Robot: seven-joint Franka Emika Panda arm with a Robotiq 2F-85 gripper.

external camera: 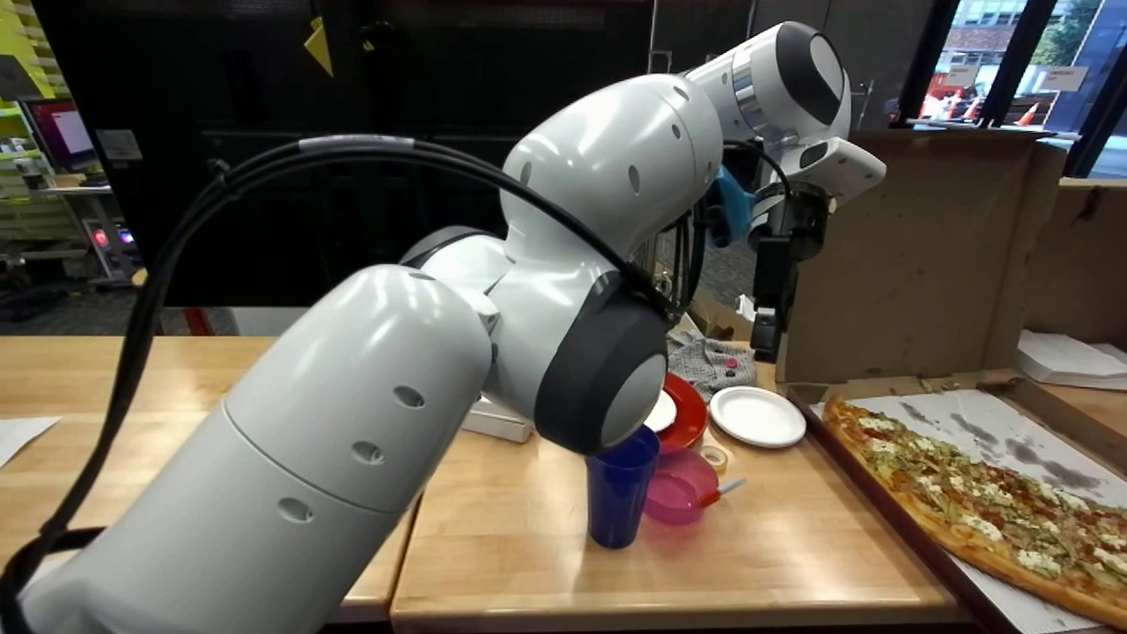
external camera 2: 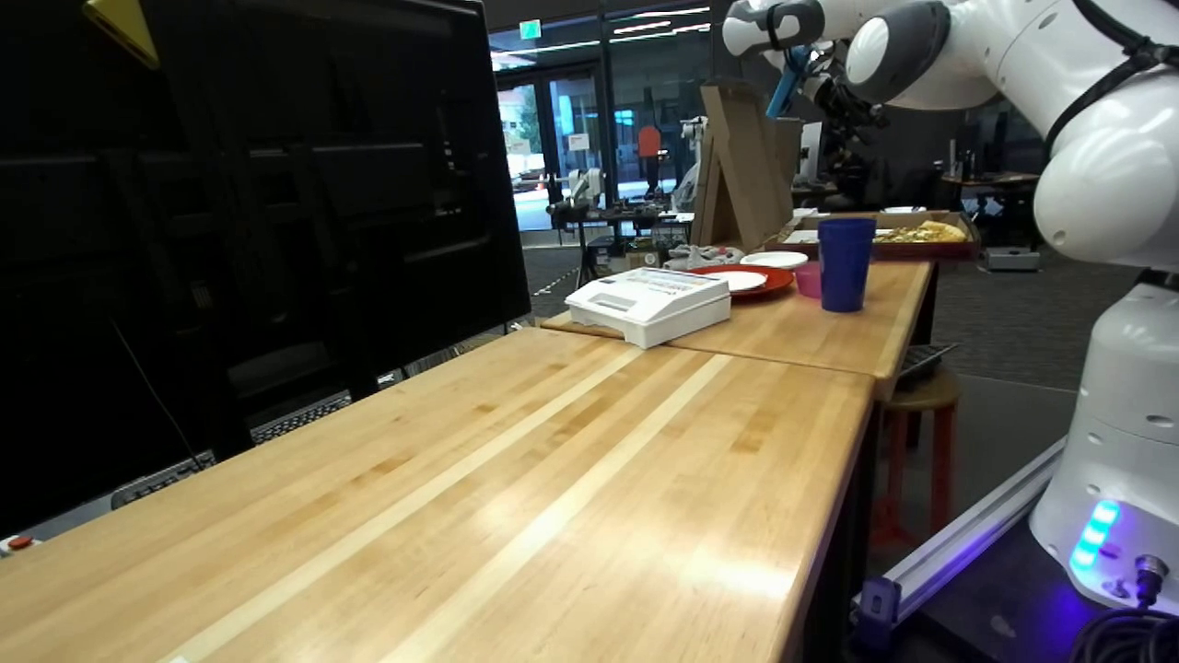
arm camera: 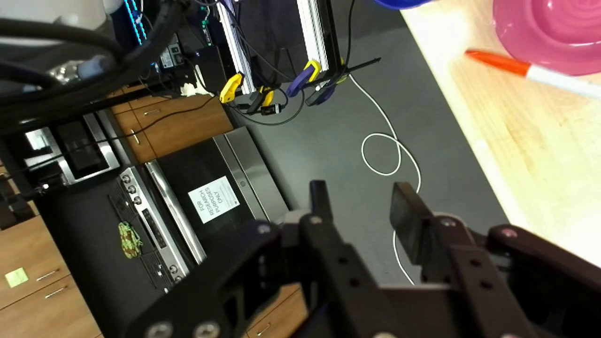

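Note:
A marker (external camera: 721,492) with a red-orange cap and white body shows against the right side of the pink bowl (external camera: 671,495). In the wrist view the marker (arm camera: 524,70) appears beside the bowl (arm camera: 546,34), outside its rim; whether it touches the table or the bowl I cannot tell. High above the table, near the upright box lid, hangs my gripper (external camera: 768,336). Its fingers stand apart in the wrist view, where the open gripper has only floor showing between them. A blue cup (external camera: 615,507) stands upright left of the bowl.
An open pizza box (external camera: 882,512) with pizza occupies the right side. Behind the bowl are a red plate (external camera: 692,412), a white plate (external camera: 756,416) and a tape roll (external camera: 715,458). A white case (external camera 2: 652,304) sits at the table joint. The front table is clear.

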